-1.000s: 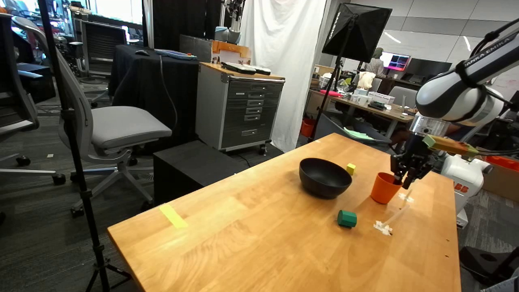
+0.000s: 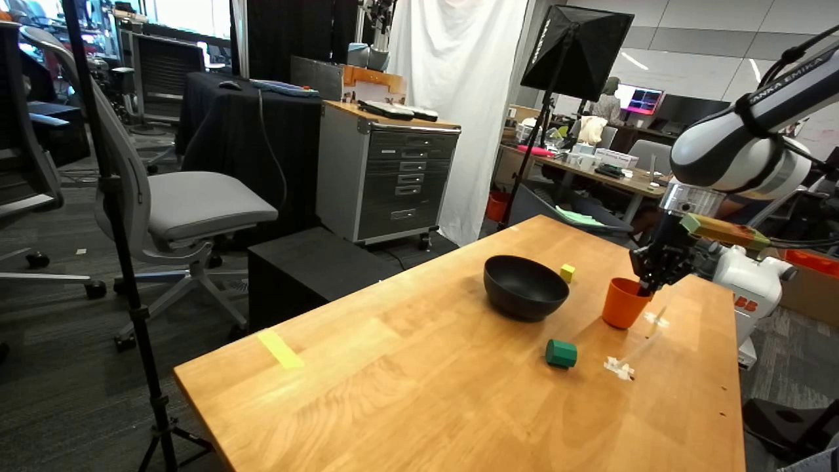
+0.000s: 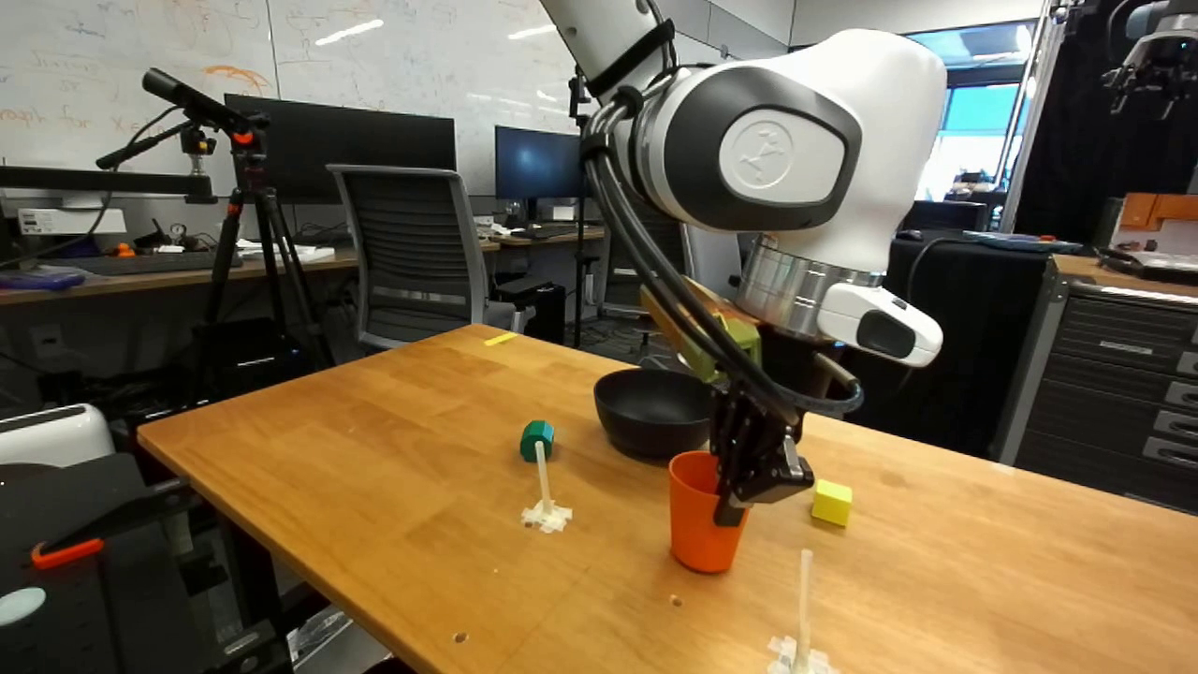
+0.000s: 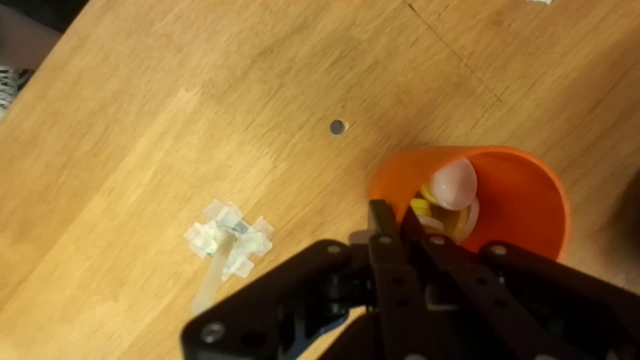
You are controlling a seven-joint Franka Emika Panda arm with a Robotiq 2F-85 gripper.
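Note:
My gripper is shut on the wall of an orange cup (image 4: 522,192), one finger inside and the other outside. Several small white and yellow pieces (image 4: 454,183) lie in the cup. In exterior view 2 the orange cup (image 3: 698,522) looks upright and at table height, with the gripper (image 3: 730,511) at its right side; its base touches the wood. A black bowl (image 2: 525,288) stands on the table, left of the cup in exterior view 1. Its inside is mostly hidden.
A green block (image 2: 560,353) and a yellow block (image 2: 567,273) lie on the wooden table (image 2: 377,377) near the bowl. Thin pale sticks (image 3: 544,477) rise from taped spots close to the cup. The table's left half in exterior view 1 is clear.
The gripper's fingers have closed together on the cup's wall; a second ago they stood apart. The cup has shifted very slightly to the right in exterior view 1.

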